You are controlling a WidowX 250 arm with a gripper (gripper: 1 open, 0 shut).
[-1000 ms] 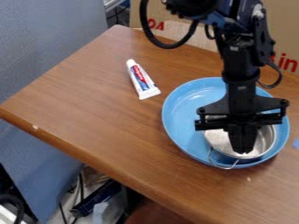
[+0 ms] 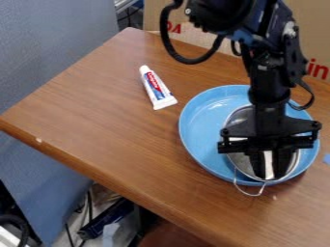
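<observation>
My black gripper (image 2: 268,160) is low over a metal pot (image 2: 240,166) that sits in a light blue plate (image 2: 199,125) on the wooden table. The gripper's lower part covers much of the pot, and something pale shows at its tip; whether it is open or shut is unclear. A thin wire handle of the pot hangs toward the front. A white toothpaste tube (image 2: 157,87) lies left of the plate.
The wooden table (image 2: 91,125) is clear on the left. A cardboard box (image 2: 312,39) stands at the back right. Cables and other items lie below the table's front left edge.
The gripper has shifted slightly downward and toward the front, with more of the pale part at its tip showing. The pot's wire handle sits a little lower.
</observation>
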